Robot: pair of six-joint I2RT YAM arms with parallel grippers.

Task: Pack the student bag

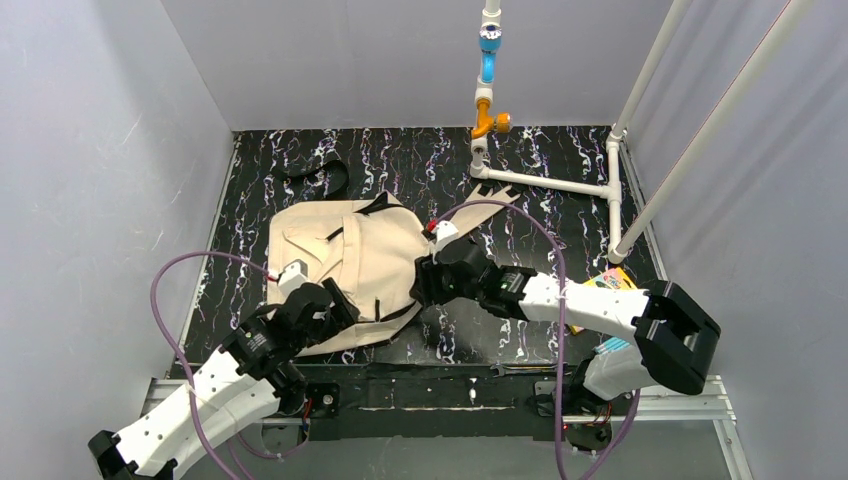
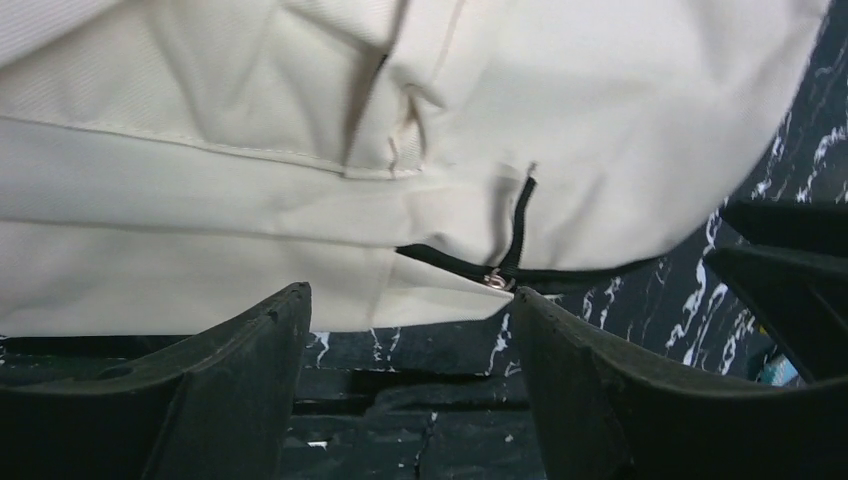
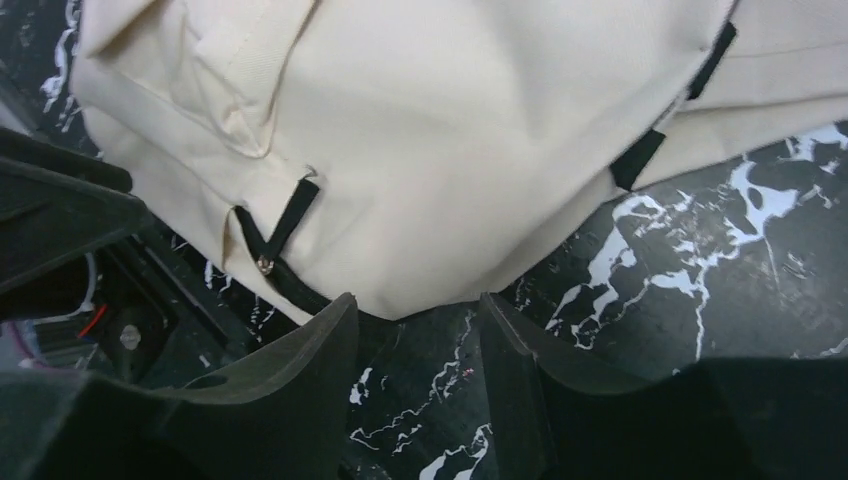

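Observation:
A cream student bag (image 1: 385,250) lies flat on the left half of the black marbled table. Its black zipper pull shows near the bag's lower edge, and the same pull (image 3: 291,216) is at left in the right wrist view. Over the bag's near side stands my left gripper (image 1: 350,305), its fingers (image 2: 235,365) apart with nothing between them. At the bag's right edge is my right gripper (image 1: 418,297); its fingers (image 3: 325,350) are spread, only bag edge and table showing beyond the gap.
A colourful book (image 1: 612,279) lies at the right, partly behind the right arm. White pipes (image 1: 545,182) stand at the back right. A black strap (image 1: 335,180) and a cream strap (image 1: 475,212) extend from the bag. Between bag and pipes lies the cream strap.

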